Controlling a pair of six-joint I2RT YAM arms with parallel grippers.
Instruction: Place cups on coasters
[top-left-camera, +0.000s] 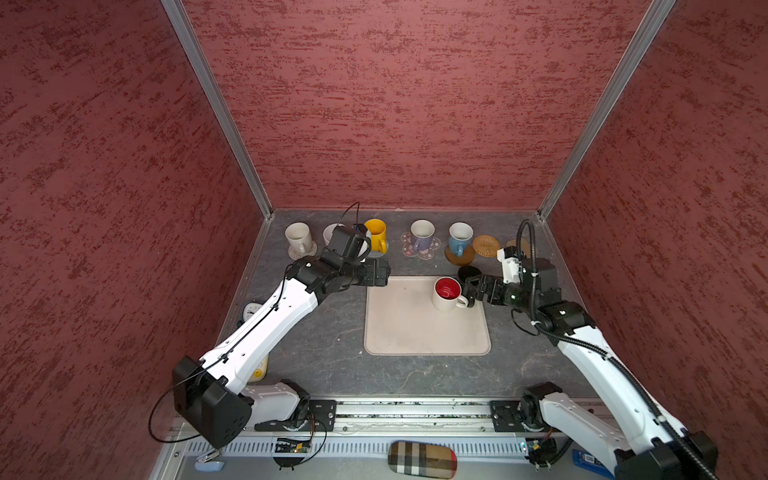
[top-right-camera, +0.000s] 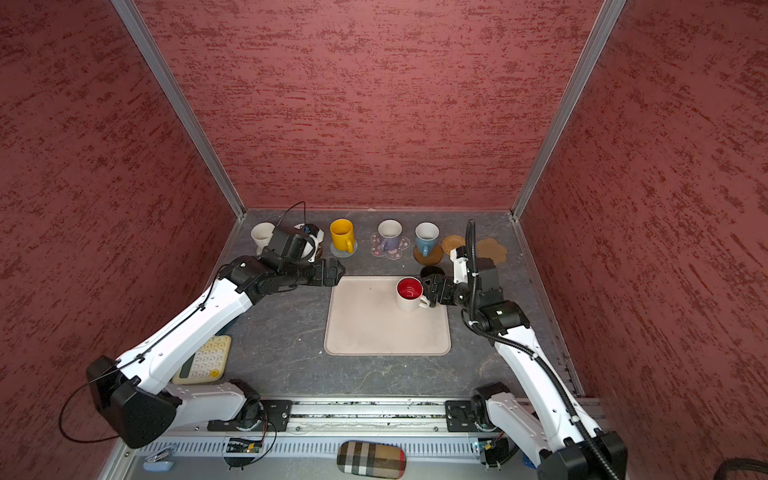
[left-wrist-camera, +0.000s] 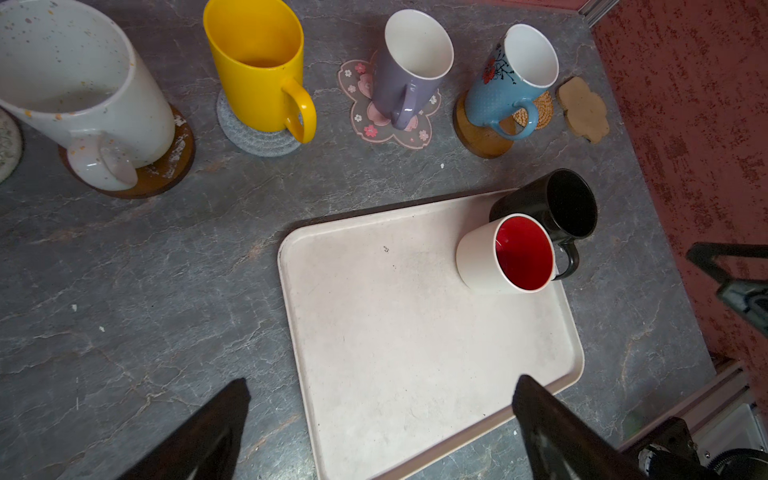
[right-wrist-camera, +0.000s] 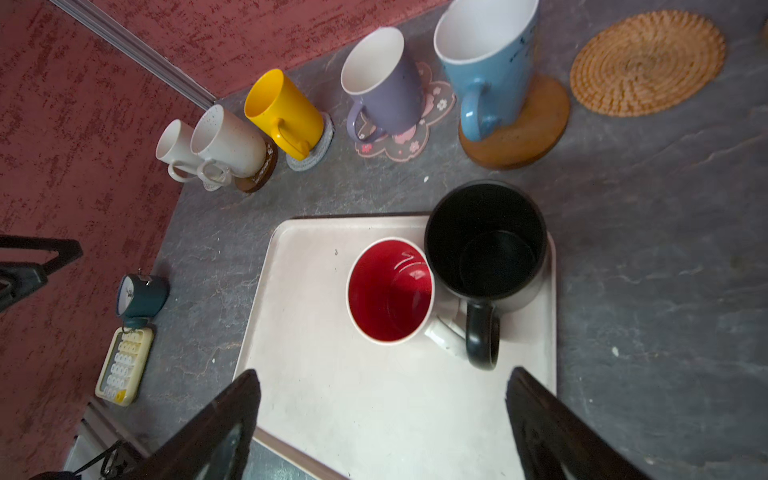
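On the tray (left-wrist-camera: 400, 352) two cups stand side by side: a white cup with a red inside (right-wrist-camera: 390, 290) and a black cup (right-wrist-camera: 486, 240), their handles close together. My right gripper is open above the tray, nothing between its fingers. The open left gripper hangs over the tray's left part, also empty. Along the back, a blue cup (right-wrist-camera: 488, 64) is on a round wooden coaster (right-wrist-camera: 520, 136), a purple cup (left-wrist-camera: 412, 68) on a flower coaster (left-wrist-camera: 360, 80), a yellow cup (left-wrist-camera: 260, 64) on a grey coaster (left-wrist-camera: 240, 132).
Two white cups, one speckled (left-wrist-camera: 88, 88), stand at back left. A bare woven coaster (right-wrist-camera: 649, 62) and a brown flower-shaped coaster (left-wrist-camera: 582, 109) lie at back right. A yellow calculator-like item (top-right-camera: 204, 360) and a small clock (right-wrist-camera: 142, 294) are at the left edge.
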